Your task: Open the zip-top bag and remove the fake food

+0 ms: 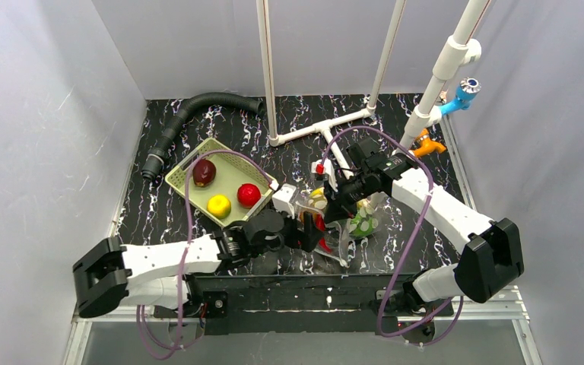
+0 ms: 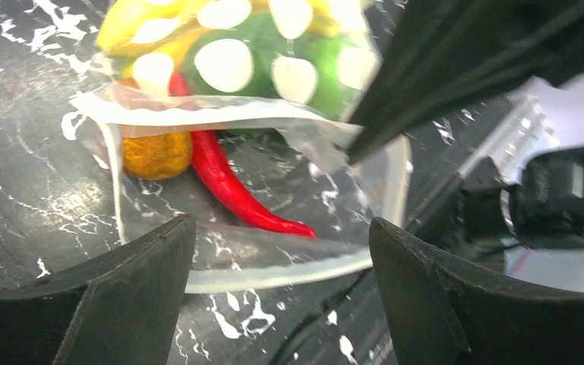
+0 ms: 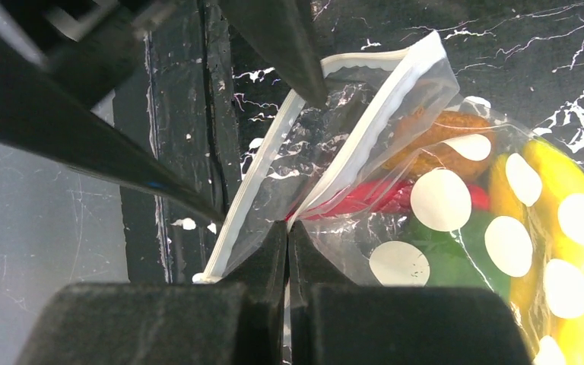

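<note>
The clear zip top bag [image 2: 274, 280] with white dots lies on the dark marbled table, its mouth gaping. Inside are a red chili pepper [image 2: 232, 190], an orange-brown rough piece [image 2: 157, 157], and green food [image 3: 456, 247] and yellow food [image 3: 570, 179] deeper in. My right gripper is shut, pinching the bag's film at one side of the mouth. Facing that mouth, my left gripper stands open, its fingers [image 2: 133, 277] spread at either side of the near rim. Nothing shows held between them.
A pale green basket [image 1: 230, 179] at the left holds a dark red fruit [image 1: 204, 172], a yellow fruit [image 1: 219, 206] and a red fruit [image 1: 249, 195]. A black hose [image 1: 198, 103] lies behind it. White pipes [image 1: 304, 132] stand behind the bag. Both grippers are close together.
</note>
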